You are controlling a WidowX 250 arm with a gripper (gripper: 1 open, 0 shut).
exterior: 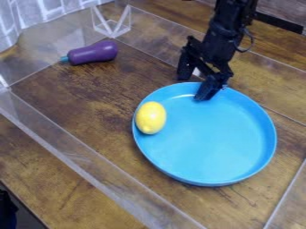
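Observation:
My black gripper (pixel 199 70) hangs at the top of the view, over the far rim of a large blue bowl (pixel 206 134), with its fingers apart. A small white object sits just behind it, mostly hidden by the gripper. A yellow oval object (pixel 150 117) lies inside the bowl at the left side. A purple eggplant-like object (pixel 92 53) lies on the wooden table (pixel 63 114) at the upper left, away from the bowl.
A clear bracket-like piece (pixel 111 20) stands at the top. Transparent edges run along the table's left and lower sides. The wood left of the bowl is clear.

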